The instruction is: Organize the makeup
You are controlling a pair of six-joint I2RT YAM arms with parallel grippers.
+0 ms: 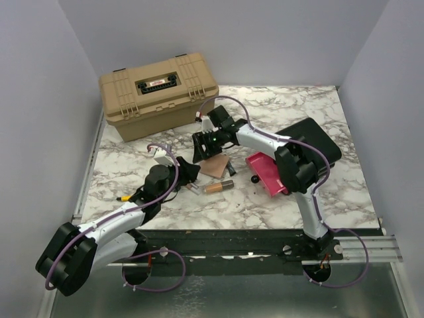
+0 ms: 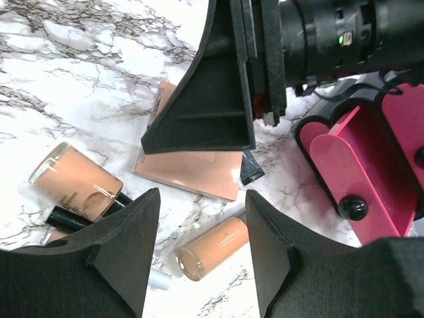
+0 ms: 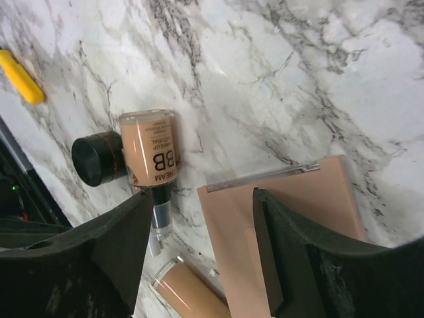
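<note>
A flat peach palette (image 1: 215, 165) lies on the marble table, with the right gripper (image 1: 201, 147) at its far left edge. The left gripper (image 1: 189, 171) is just left of it. Part open, the left fingers (image 2: 260, 212) have nothing held between them; a peach tube (image 2: 215, 245) lies on the table beyond. Likewise parted, the right fingers (image 3: 138, 215) have the palette (image 3: 291, 205) past and under one tip, and a BB bottle (image 3: 151, 149) beyond the other. A dark tube (image 1: 231, 169) rests right of the palette.
An organizer's pink drawer (image 1: 266, 173) stands open at the right, before its black case (image 1: 311, 140), partly behind the right arm. A tan toolbox (image 1: 159, 93) fills the back left. A yellow item (image 3: 21, 76) lies at the left. The front middle is clear.
</note>
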